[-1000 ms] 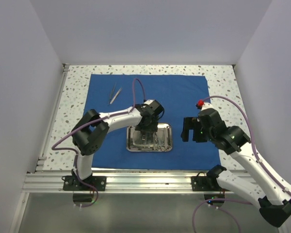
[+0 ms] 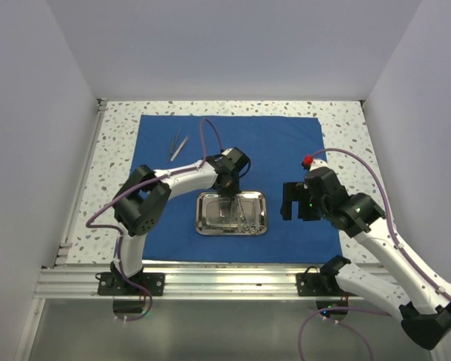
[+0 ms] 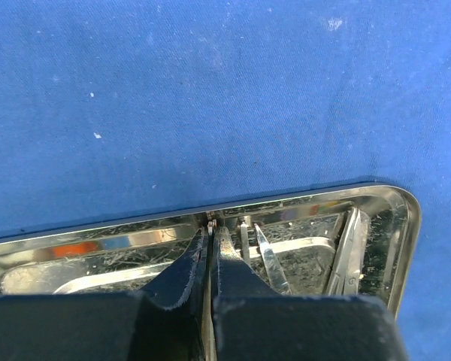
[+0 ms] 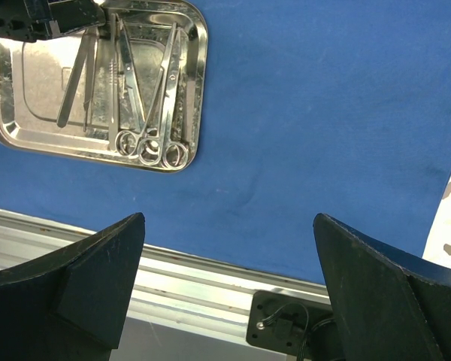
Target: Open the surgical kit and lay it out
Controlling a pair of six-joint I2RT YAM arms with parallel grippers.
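The steel tray (image 2: 210,229) lies on the blue cloth, holding scissors (image 4: 173,105) and several slim instruments (image 4: 75,83). My left gripper is shut at the tray's back edge, low among the instrument ends; whether anything thin is between its tips is hard to tell. Two slim instruments (image 2: 180,148) lie on the cloth at the upper left. My right gripper (image 2: 293,201) stands open over the cloth right of the tray, with nothing between its fingers.
The blue cloth (image 2: 278,143) is bare behind and right of the tray. A speckled table border, rails and grey walls surround it.
My left gripper has shifted slightly up, toward the back of the tray. The right arm is nearly unchanged.
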